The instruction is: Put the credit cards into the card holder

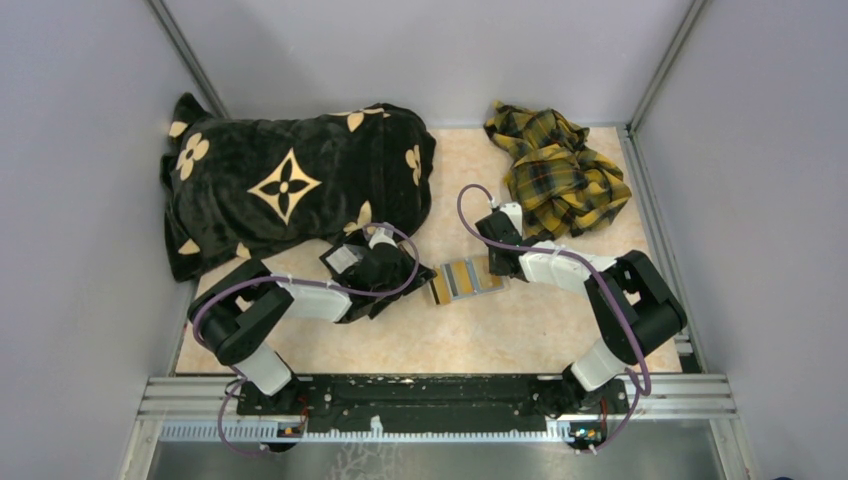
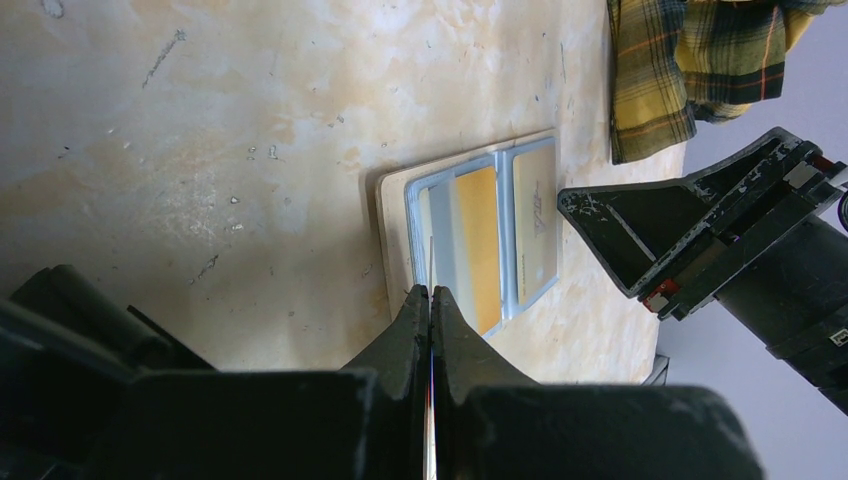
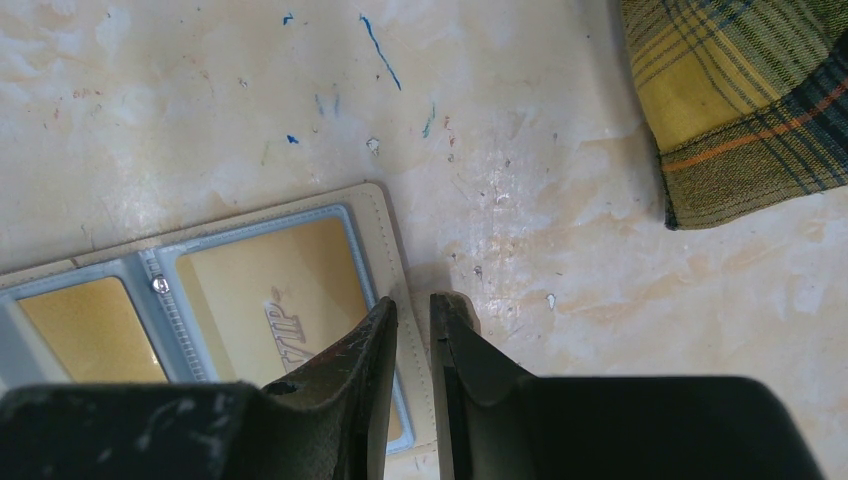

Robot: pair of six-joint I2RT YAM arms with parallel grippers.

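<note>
The open card holder lies flat at the middle of the table, beige outside with blue-grey panels. In the left wrist view, a silver-and-yellow card and a pale gold panel or card show in it. My left gripper is shut on a thin card seen edge-on, its tip over the holder's near-left panel. Whether this card enters a slot I cannot tell. My right gripper is shut on the holder's right margin, beside the pale gold panel.
A black holder with a white piece is partly hidden by the left arm. A dark pillow fills the back left, and a yellow plaid cloth lies at the back right. The table's front strip is clear.
</note>
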